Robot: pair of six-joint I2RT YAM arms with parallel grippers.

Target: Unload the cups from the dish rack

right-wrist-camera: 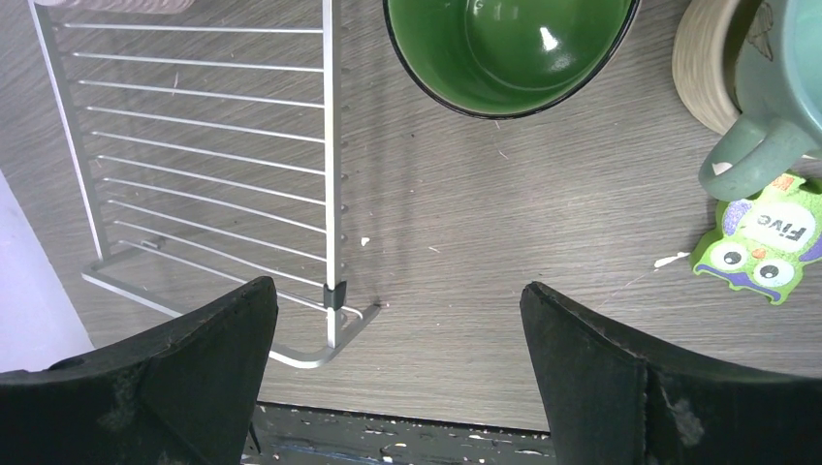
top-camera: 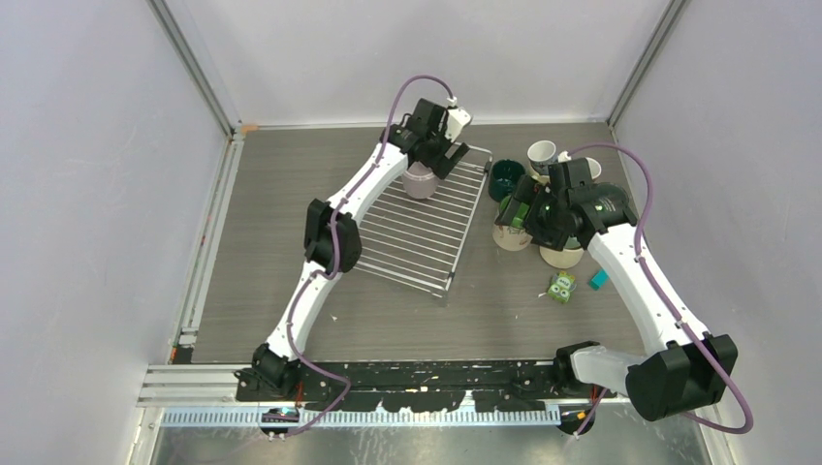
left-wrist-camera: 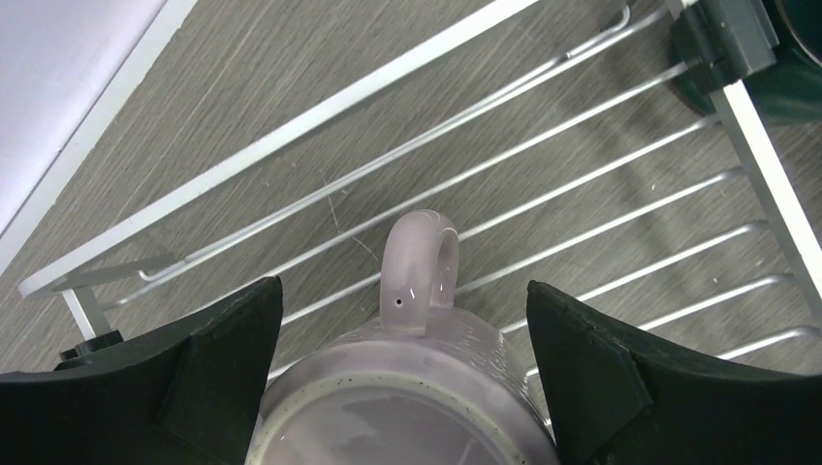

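Observation:
In the left wrist view a pinkish-lilac mug (left-wrist-camera: pixel 407 417) sits on the metal dish rack (left-wrist-camera: pixel 291 140), its handle pointing up the frame. My left gripper is open, one finger on each side of the mug; whether either finger touches it cannot be seen. From above, the mug (top-camera: pixel 421 182) is at the rack's far end, partly covered by the left arm. Over the cups to the right of the rack hangs my open right gripper, nothing between its fingers. A green-lined cup (right-wrist-camera: pixel 509 48) and a teal mug (right-wrist-camera: pixel 790 73) are beyond its fingers.
Right of the rack stand a dark green cup (top-camera: pixel 505 176), a white cup (top-camera: pixel 542 152) and cream cups, one of them (top-camera: pixel 512 238) below the right gripper. A green owl block (top-camera: pixel 561 287) and a blue block (top-camera: pixel 599 279) lie nearby. The table's left side is bare.

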